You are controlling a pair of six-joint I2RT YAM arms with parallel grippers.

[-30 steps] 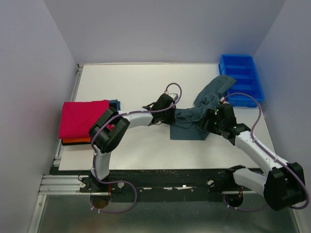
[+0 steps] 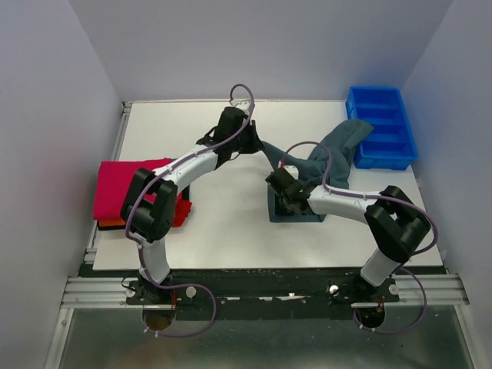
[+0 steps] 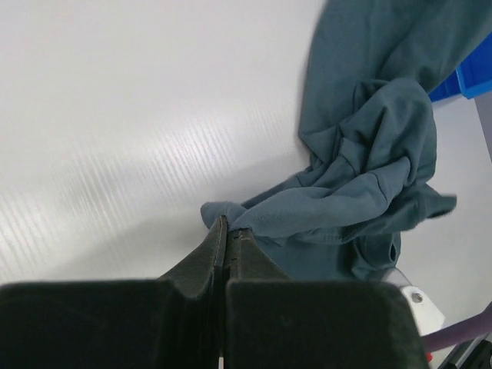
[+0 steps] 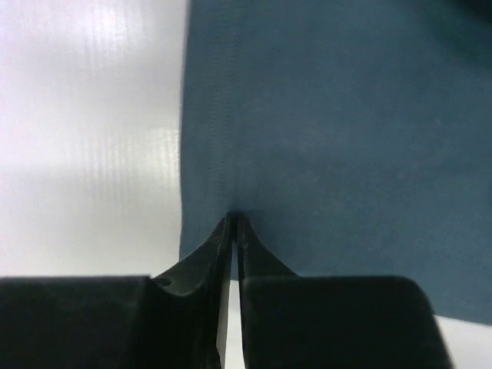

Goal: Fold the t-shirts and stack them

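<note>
A dark blue-grey shirt (image 2: 338, 147) lies bunched on the right half of the table, one end reaching over the edge of the blue bin. Its corner (image 3: 223, 212) is pinched in my left gripper, shut and pulling the cloth up and away toward the far side. Over the shirt's flat near part (image 4: 323, 161), my right gripper is shut at the left border; whether any cloth sits between its tips cannot be told. Folded red and orange shirts (image 2: 131, 184) are stacked at the left, partly behind my left arm.
The blue bin (image 2: 382, 163) stands at the back right. Bare white table (image 2: 223, 231) shows in the middle and at the back left. The two grippers are fairly close together over the shirt.
My left gripper has moved toward the back and left, drawing the shirt's corner along. The right gripper has swung left from the shirt's right side to its near left part.
</note>
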